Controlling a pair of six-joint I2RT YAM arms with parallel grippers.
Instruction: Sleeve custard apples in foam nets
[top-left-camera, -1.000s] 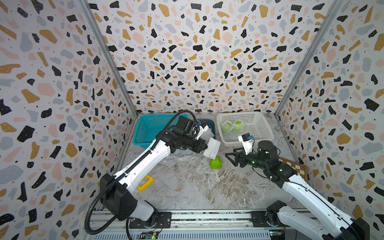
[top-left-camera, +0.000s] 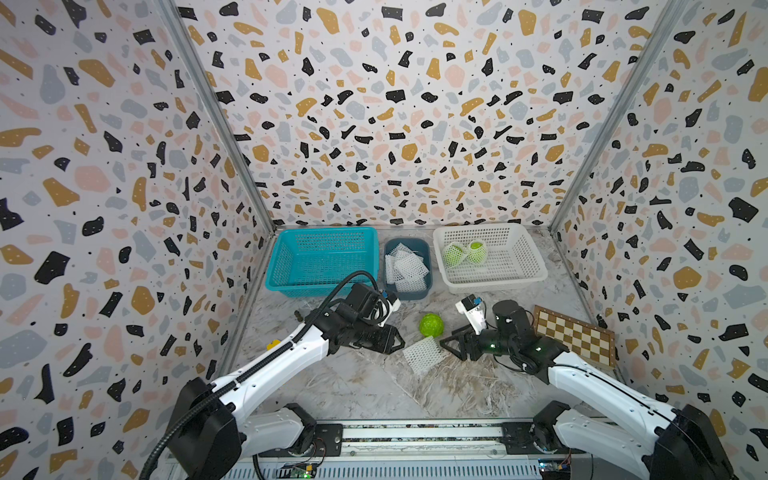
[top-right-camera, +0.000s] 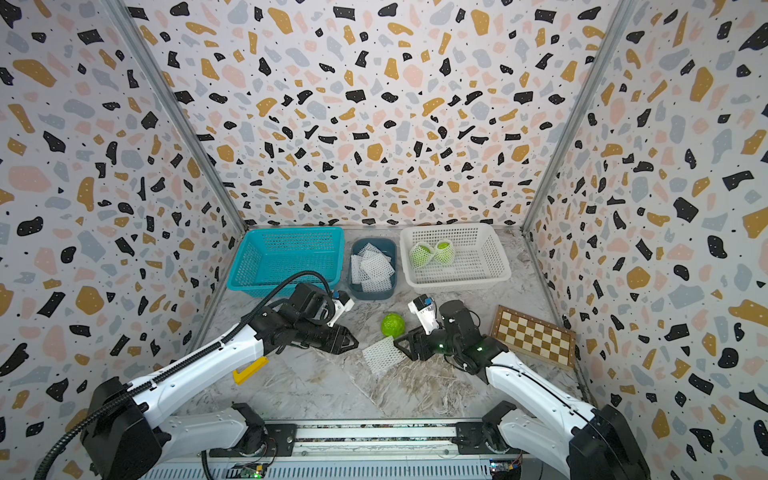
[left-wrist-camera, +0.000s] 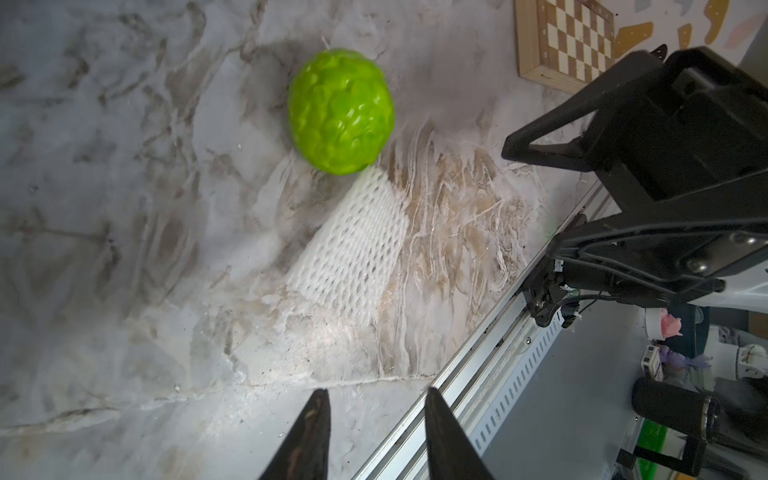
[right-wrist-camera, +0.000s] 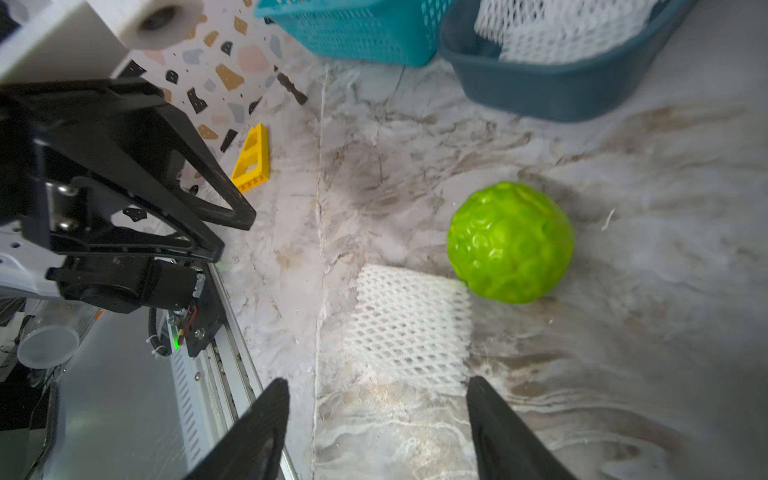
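A white foam net (top-left-camera: 424, 356) lies flat on the marble table, touching or just beside a green custard apple (top-left-camera: 431, 324). My left gripper hangs open over the table to the left of them, nothing between its fingers. My right gripper is open too, low on the right side of the net, holding nothing. More nets (top-right-camera: 373, 268) sit in a dark blue bin, and netted green fruit (top-right-camera: 421, 254) lie in the white basket (top-right-camera: 472, 276).
A turquoise basket (top-left-camera: 320, 284) stands at the back left. A chequered board (top-right-camera: 534, 336) lies at the right edge, and a yellow object (right-wrist-camera: 254, 160) at the left. The front of the table is mostly clear.
The net that was in my left gripper now lies on the table in front of the apple. Both grippers have moved lower and toward the front.
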